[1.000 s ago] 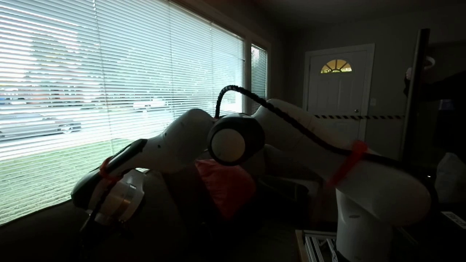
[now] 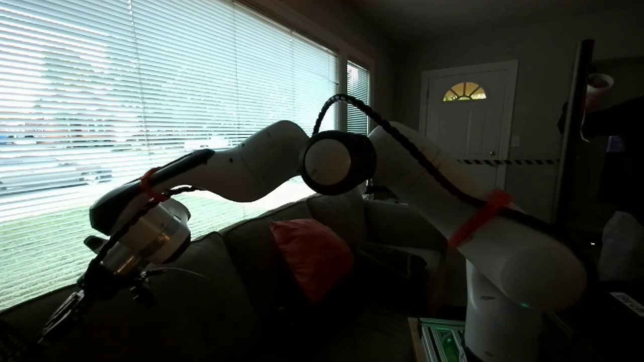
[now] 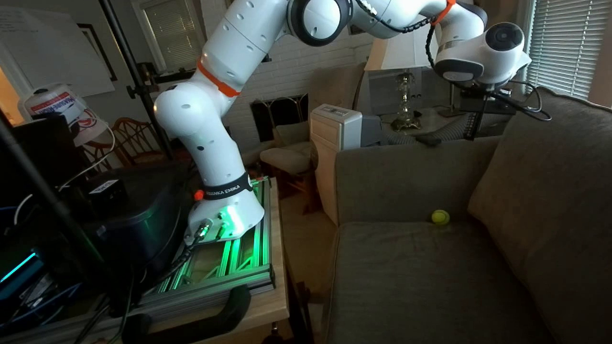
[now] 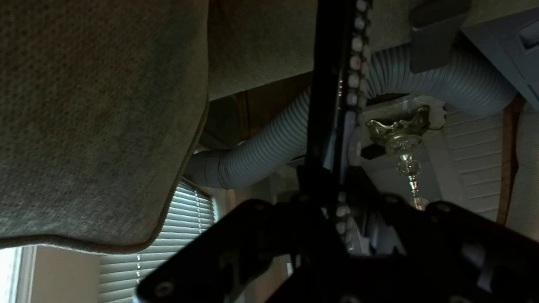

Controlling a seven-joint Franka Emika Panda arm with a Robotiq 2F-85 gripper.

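My gripper (image 2: 63, 317) hangs at the lower left in exterior view 1, pointing down and outward. In exterior view 2 the same gripper (image 3: 475, 123) is high at the right, above the sofa arm's far end. Its dark fingers (image 4: 331, 91) hold a dark remote control with pale buttons, which runs up the middle of the wrist view. A remote control is held between them. A yellow-green tennis ball (image 3: 440, 217) rests on the sofa seat at the foot of the sofa arm, well below the gripper and apart from it.
The grey sofa (image 3: 401, 275) has a broad clear seat. A small dark object (image 3: 429, 139) lies on top of its arm. Beyond stand a table lamp (image 3: 405, 103) and a white appliance (image 3: 335, 149); a grey corrugated hose (image 4: 268, 151) runs behind. A red pillow (image 2: 314, 256) leans on the sofa.
The arm has risen, its elbow and wrist now higher, and the gripper has come up and outward to the left in exterior view 1. Green light now shows at the base.
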